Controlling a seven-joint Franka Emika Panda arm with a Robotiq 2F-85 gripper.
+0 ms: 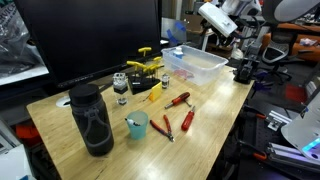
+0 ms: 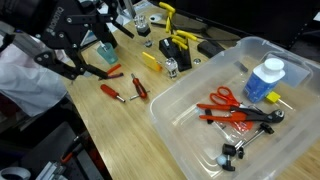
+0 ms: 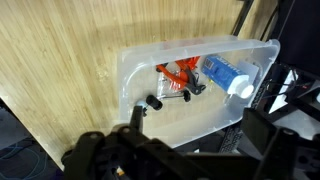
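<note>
My gripper stands open above the clear plastic bin [image 3: 123,85], its dark fingers wide apart with nothing between them. In exterior view 1 the gripper [image 1: 217,28] hangs in the air near the bin [image 1: 205,72] at the table's far right. Inside the bin lie a white bottle with a blue label [image 2: 262,78], red scissors [image 2: 226,97], a red-handled tool [image 2: 235,117] and small dark pieces [image 2: 228,156]. From the wrist, the bottle [image 3: 226,75] is at the bin's right end.
On the table are a black water bottle [image 1: 92,120], a teal cup [image 1: 137,124], red-handled screwdrivers [image 1: 188,119], yellow T-handle hex keys in a black holder and small metal parts. The front of the wooden table [image 1: 130,162] is clear. A black monitor [image 1: 100,45] stands behind.
</note>
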